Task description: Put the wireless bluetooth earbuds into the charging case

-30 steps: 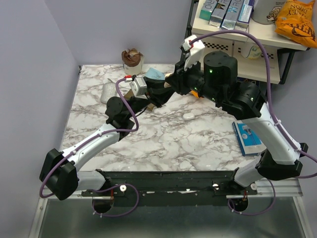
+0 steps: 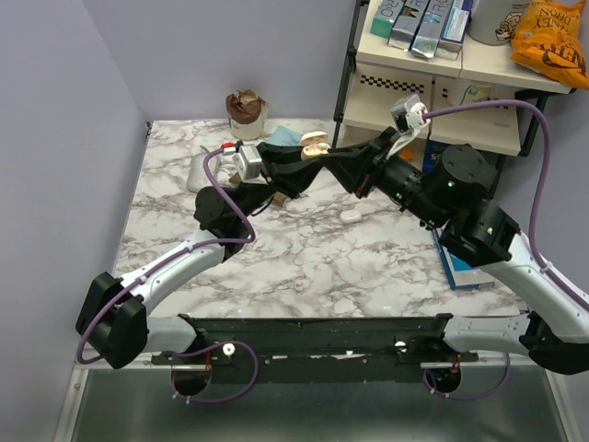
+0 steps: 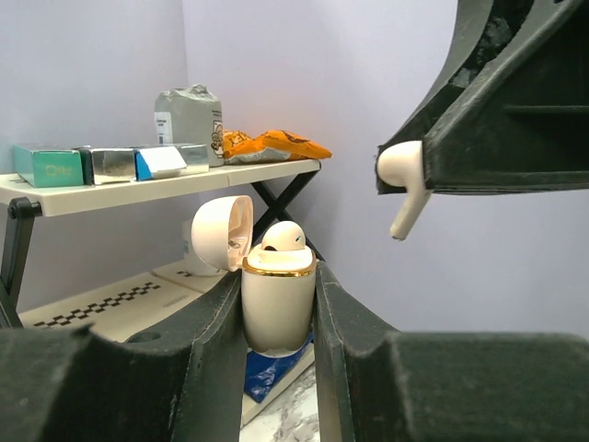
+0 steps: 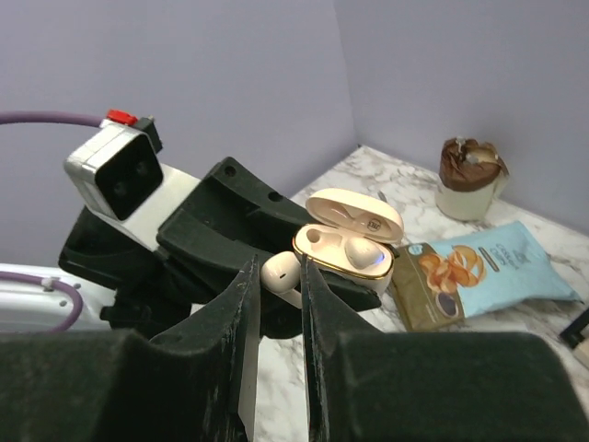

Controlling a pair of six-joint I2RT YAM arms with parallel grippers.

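The white charging case [image 3: 279, 299], its lid [image 3: 223, 232] tipped open, is gripped upright by my left gripper, which is shut on its body. One earbud [image 4: 364, 251] sits in one slot of the case; the other slot [image 4: 320, 241] shows empty in the right wrist view. My right gripper is shut on a second white earbud [image 3: 402, 175], its stem pointing down and clear of the case. In the left wrist view this earbud hangs above and to the right of the case, apart from it. Both grippers meet closely in the top view [image 2: 317, 152].
A small white object [image 2: 351, 216] lies on the marble table [image 2: 304, 276]. Behind are a snack packet [image 4: 502, 262] and a brown-topped container [image 4: 469, 180]. The shelf [image 2: 502, 66] with boxes stands close by the right arm.
My right arm has shifted and tilted, its wrist swinging to the right and lower, with its gripper moved slightly off the case. More of the open case now shows. The left arm has barely moved.
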